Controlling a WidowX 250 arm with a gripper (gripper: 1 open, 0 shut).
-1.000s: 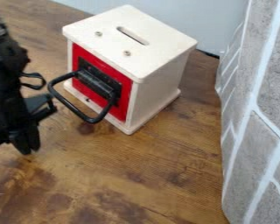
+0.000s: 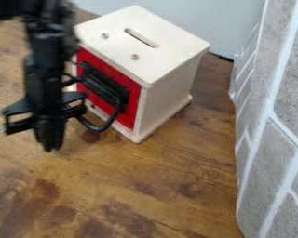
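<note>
A pale wooden box (image 2: 160,88) with a slot on top stands on the wooden floor, its red front panel (image 2: 129,113) facing left. On that panel is a black latch plate (image 2: 105,86) with a black looped handle hanging out to the left. My black gripper (image 2: 49,132) points down at the left, just in front of the box, low over the floor beside the handle. It is shut, with nothing visible between its fingers; the arm partly hides the handle.
A grey brick-patterned wall (image 2: 270,139) runs along the right. A pale wall is behind the box. The wooden floor (image 2: 152,195) in front is clear.
My gripper came in from the lower left, moving right and up toward the box's front, and now stands more upright beside the handle. The box looks unmoved.
</note>
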